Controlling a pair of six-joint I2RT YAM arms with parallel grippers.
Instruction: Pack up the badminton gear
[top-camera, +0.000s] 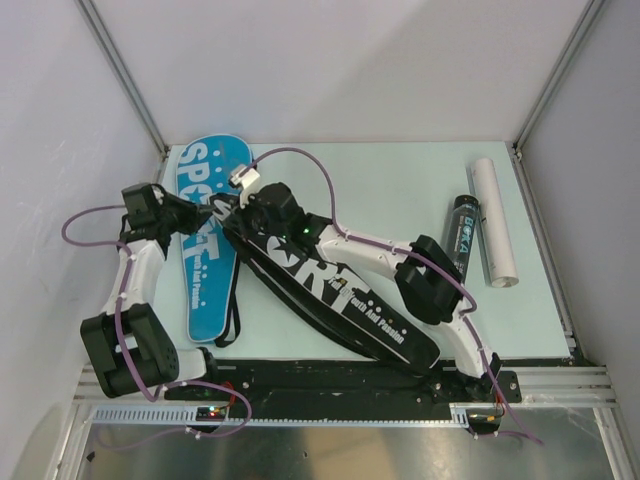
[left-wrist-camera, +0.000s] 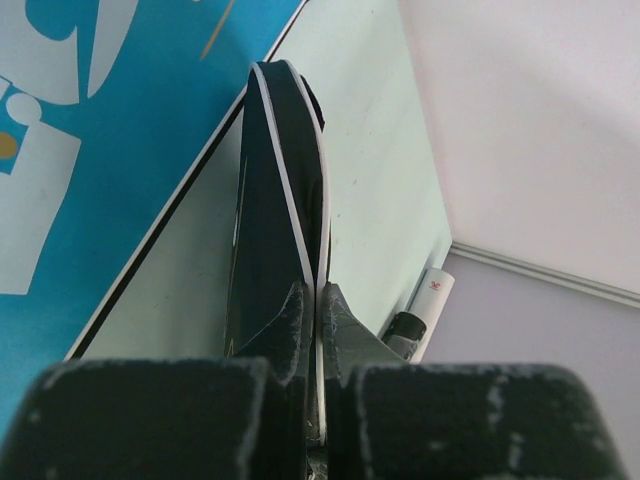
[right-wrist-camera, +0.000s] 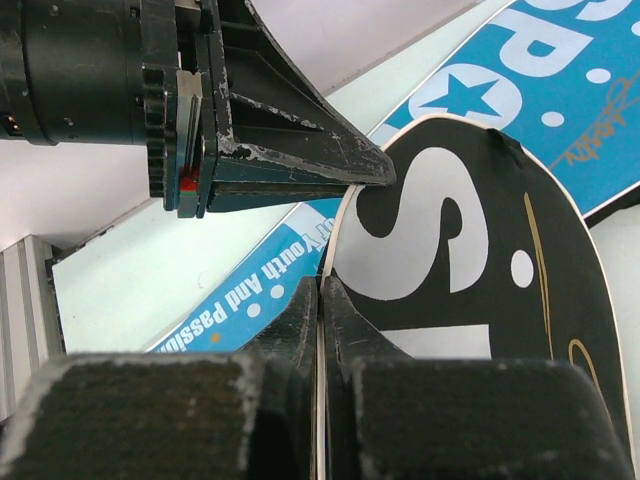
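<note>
The long black racket bag (top-camera: 330, 285) lies aslant across the middle of the table, its narrow end lifted at the upper left. There my left gripper (top-camera: 208, 214) is shut on its edge; in the left wrist view two lines of white piping meet between the fingertips. A short way along the same end, my right gripper is shut, with the bag's pale piping running in between its fingers. The blue racket bag (top-camera: 207, 275) lies flat at the left, partly beneath the raised end. The black bag's interior is hidden.
A black tube (top-camera: 461, 237) marked BOKA lies at the right, with a long white tube (top-camera: 493, 222) beside it. Bare table (top-camera: 400, 185) shows at the back centre. A black strap (top-camera: 233, 320) sticks out from the blue bag.
</note>
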